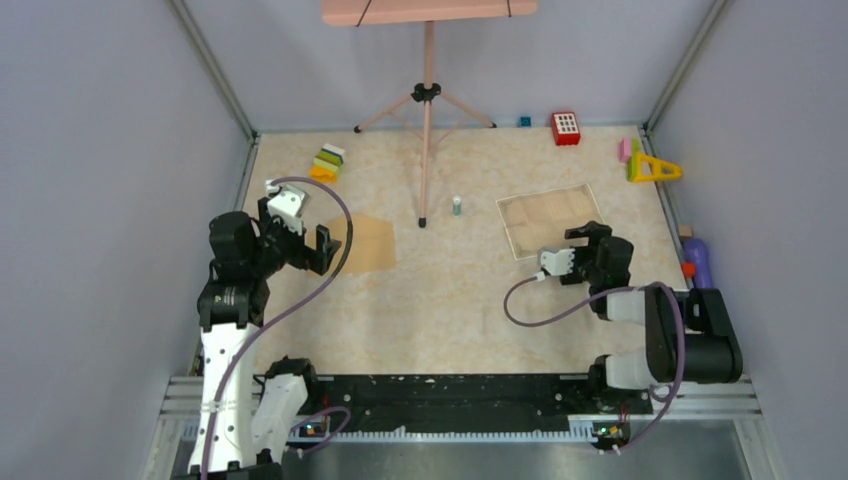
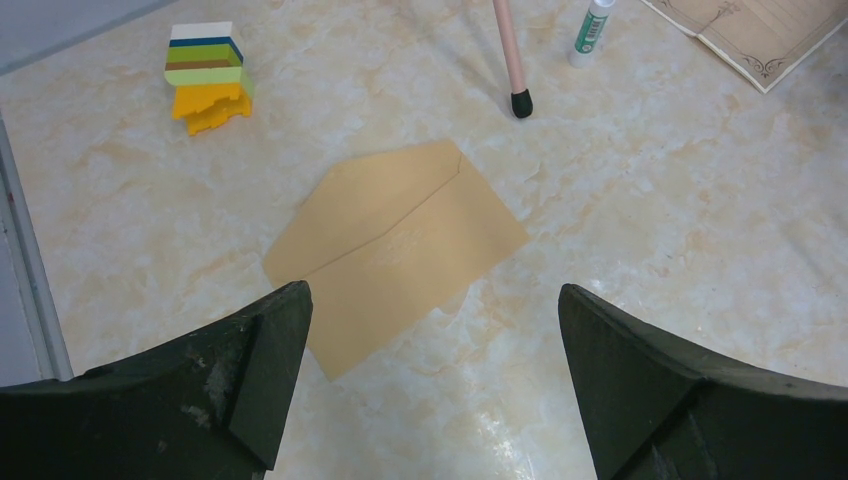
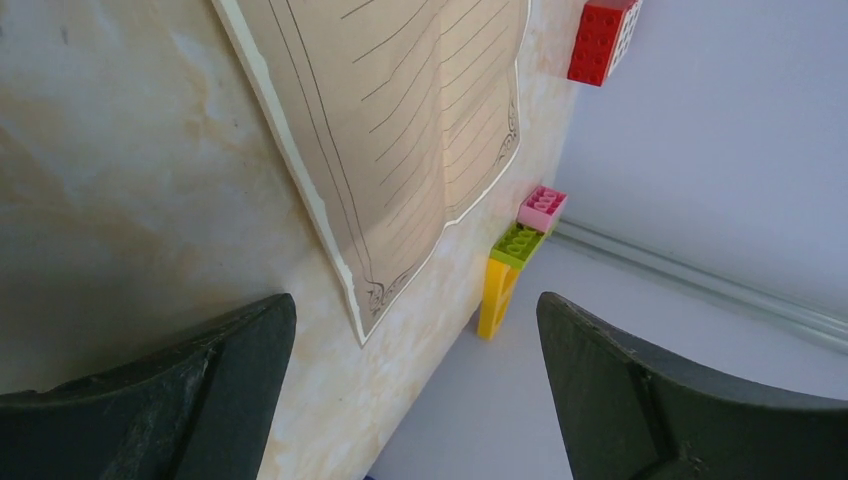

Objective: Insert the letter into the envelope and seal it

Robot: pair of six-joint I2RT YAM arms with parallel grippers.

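Observation:
The tan envelope (image 2: 415, 260) lies flat on the left of the table, its pointed flap spread toward the back left. Above it my left gripper stands open, nothing between its fingers; in the top view this arm covers part of the envelope (image 1: 372, 245). On the right lies the letter (image 1: 550, 215), a cream lined sheet with a white edge and a crease visible in the right wrist view. My right gripper is open and low at the near edge of the letter (image 3: 380, 130), with no paper seen between its fingers.
A small glue stick (image 1: 457, 206) stands mid-table near the foot of a pink tripod (image 1: 424, 180). Toy blocks (image 1: 327, 163) sit at the back left. A red block (image 1: 565, 129) and a yellow piece (image 1: 655, 169) lie back right. The table's front middle is clear.

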